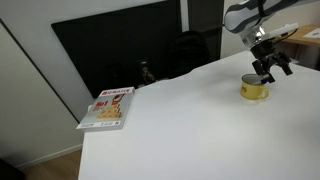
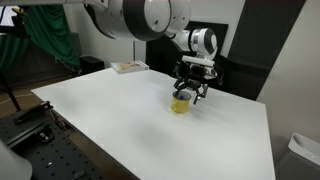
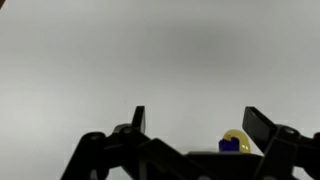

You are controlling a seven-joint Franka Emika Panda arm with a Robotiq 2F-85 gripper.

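Note:
A yellow mug (image 1: 254, 91) with a grey inside stands upright on the white table, and the second exterior view also shows the mug (image 2: 181, 105). My open gripper (image 1: 274, 76) hangs just above the mug's right side, partly covering its rim, with nothing between its fingers. From the wrist, the gripper shows its two fingers wide apart over bare table. Part of something yellow (image 3: 240, 136), which looks like the mug, and a dark blue thing (image 3: 229, 145) appear near the right finger. The rest of both is hidden behind the gripper body.
A flat white box (image 1: 107, 108) with a picture on its cover lies at the table's far left. Most of the white table (image 1: 180, 130) is clear. A black screen (image 1: 110, 45) stands behind it.

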